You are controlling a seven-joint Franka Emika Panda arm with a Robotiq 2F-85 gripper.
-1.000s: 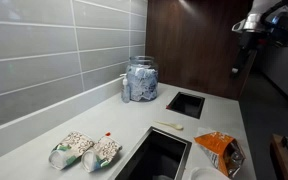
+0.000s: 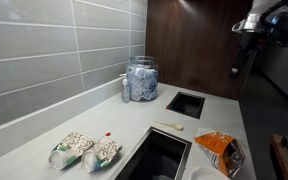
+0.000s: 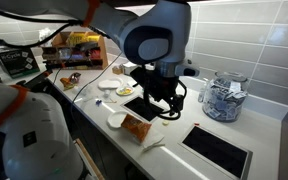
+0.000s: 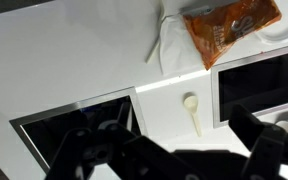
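Observation:
High over the counter, my gripper stands open, with its dark fingers (image 4: 249,128) spread wide and nothing between them. In exterior view 1 the gripper (image 2: 243,55) hangs at the upper right, clear of everything on the counter. A light wooden spoon (image 4: 191,103) lies on the white strip between two dark recessed basins, well below the fingers. Beyond it in the wrist view is a crumpled orange bag (image 4: 229,27), with a white sheet or napkin (image 4: 177,50) beside it. The same bag (image 2: 221,147) rests near the front edge in exterior view 1.
A large patterned jar (image 2: 142,79) and a small clear bottle (image 2: 125,90) stand by the tiled wall. Two printed packages (image 2: 102,153) lie at the near left. The nearer basin (image 2: 156,157) and farther basin (image 2: 187,104) break the counter. A white plate (image 4: 282,31) adjoins the bag.

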